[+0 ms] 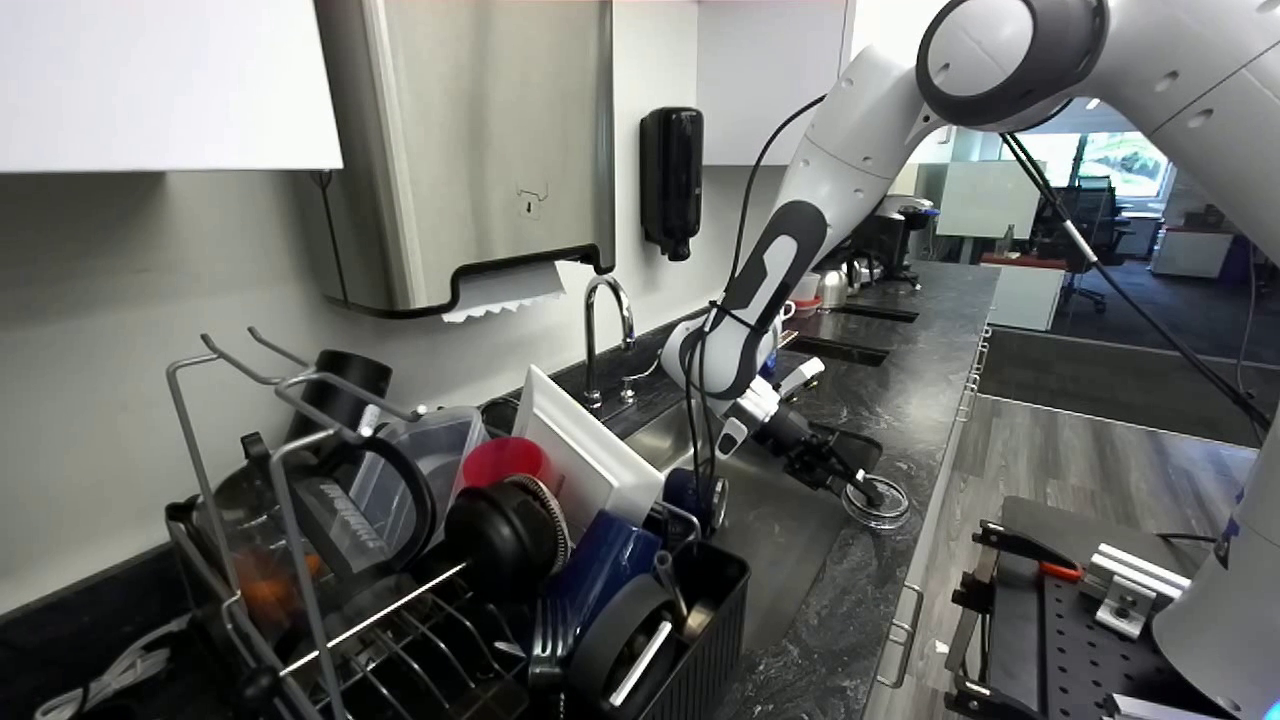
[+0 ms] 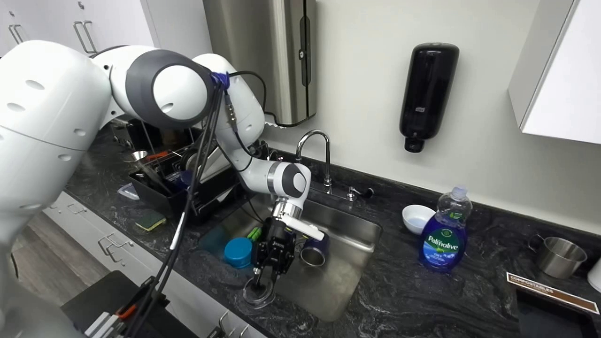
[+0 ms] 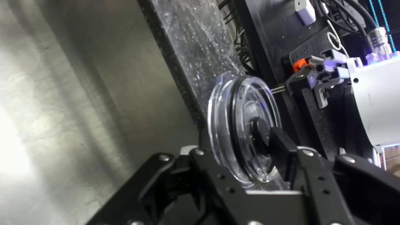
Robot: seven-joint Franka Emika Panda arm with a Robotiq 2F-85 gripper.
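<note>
A clear round lid [image 3: 219,123] with a black ring and a black knob or vent in its middle shows in the wrist view. It lies on the dark counter between the sink and the front edge. My gripper [image 1: 854,494] is down at this lid, its fingers [image 3: 283,148] standing apart. One finger reaches over the lid close to the black middle part; the other is by the sink-side edge. Whether either touches the lid cannot be told. In exterior view 2 the lid [image 2: 251,297] sits under the gripper, partly covered by it.
The steel sink [image 2: 332,293] beside the lid holds a blue tub [image 2: 239,251] and a dark cup [image 2: 312,256]. A loaded dish rack [image 1: 396,648] stands at one side; a Palmolive bottle [image 2: 443,236] and white bowl [image 2: 417,218] stand at the other. The faucet [image 2: 327,163] rises behind.
</note>
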